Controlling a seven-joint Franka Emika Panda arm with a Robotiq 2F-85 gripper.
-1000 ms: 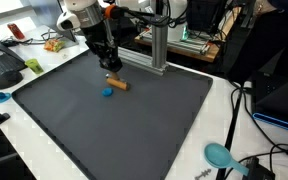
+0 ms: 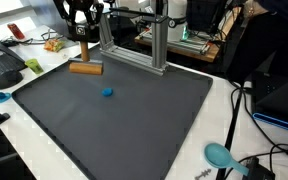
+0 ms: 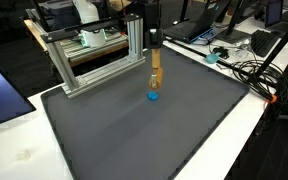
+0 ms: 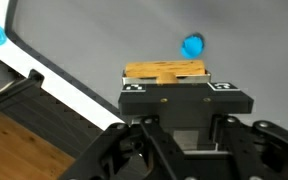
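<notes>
A wooden mallet-shaped piece (image 2: pixel 85 68) hangs head-down above the grey mat, its handle upright in my gripper (image 2: pixel 83 40). My gripper is shut on the handle. In exterior view 2 the wooden piece (image 3: pixel 157 72) shows just behind a small blue round object (image 3: pixel 152 96) on the mat. The wrist view has the mallet's head (image 4: pixel 144 70) lying crosswise beyond the fingers, with the blue object (image 4: pixel 192 46) apart from it. How the fingers meet the handle is largely hidden.
The grey mat (image 2: pixel 114 125) is mostly bare. A metal frame (image 2: pixel 157 45) stands at its back edge. Beside the mat's left side lie a green item (image 2: pixel 33 65) and a blue tape-like item (image 2: pixel 2 97). A teal object (image 2: pixel 222 158) and cables lie at the right.
My gripper has moved left in exterior view 1, carrying the wooden piece away from the blue object. Its head appears turned more level. The blue object stays in place.
</notes>
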